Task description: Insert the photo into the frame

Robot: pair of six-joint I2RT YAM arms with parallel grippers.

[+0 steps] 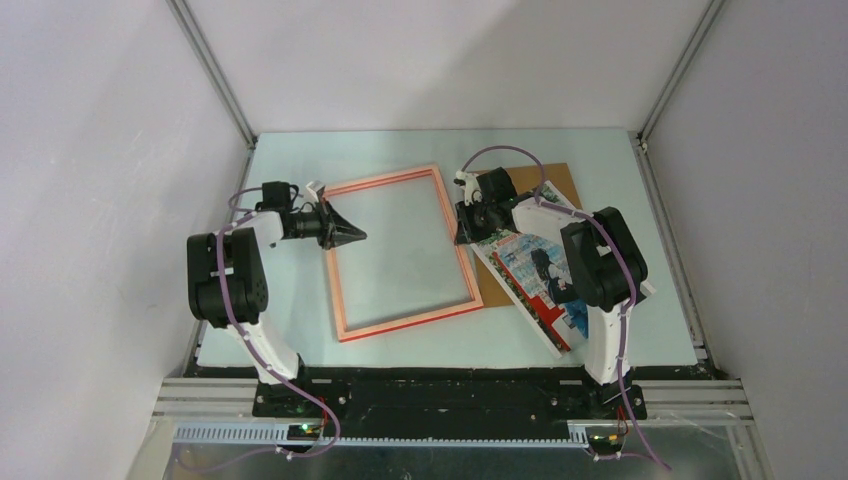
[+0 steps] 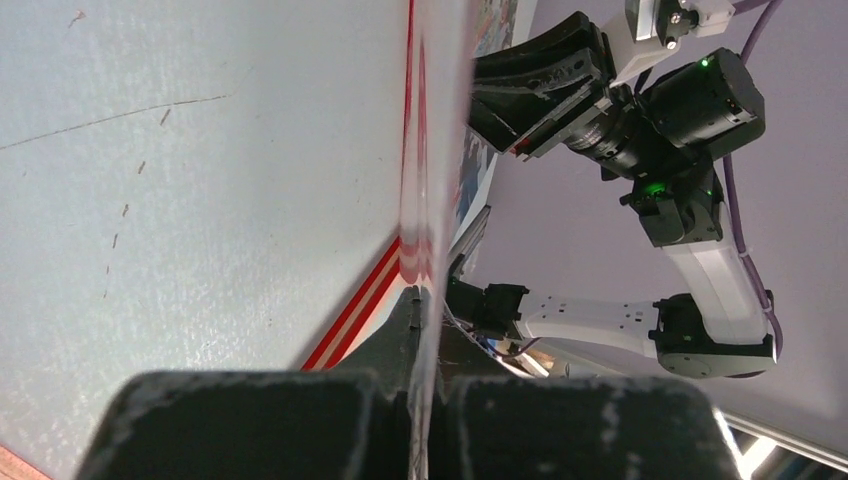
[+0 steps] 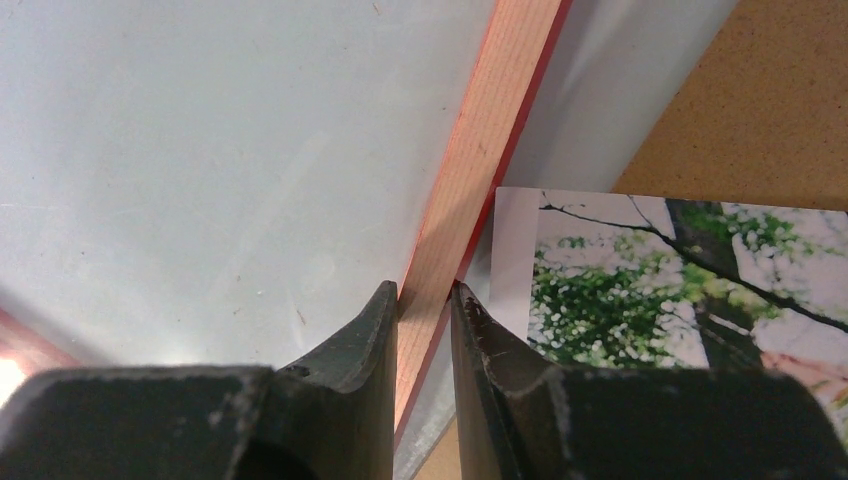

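The pink wooden frame (image 1: 339, 290) lies mid-table, a pale surface inside it. My left gripper (image 1: 355, 236) is over its upper-left interior, fingers together; in the left wrist view a blurred clear strip runs vertically at the fingers, its nature unclear. My right gripper is at the frame's right bar (image 3: 470, 150), fingertips either side of it, touching or nearly so; whether it grips firmly I cannot tell. The photos (image 1: 530, 280) lie right of the frame, partly under the right arm, one corner beside the bar in the right wrist view.
A brown board (image 1: 495, 298) lies under the photos at the right. The table (image 1: 290, 160) is bare along the back and left of the frame. White walls enclose both sides and the back.
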